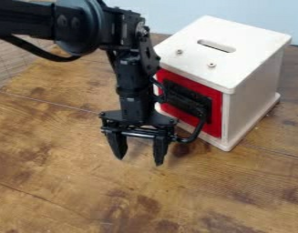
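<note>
My black gripper (138, 148) hangs just above the wooden floor in front of a white wooden box (246, 91), its two fingers apart with nothing between them. The box has a slot on its top, two small knobs below that, and a red front panel (206, 91) with a dark section, partly hidden behind my arm.
Bare wooden surface (78, 191) fills the front and left. A light wall stands behind the box, and a paler woven or tiled area lies at the upper left.
</note>
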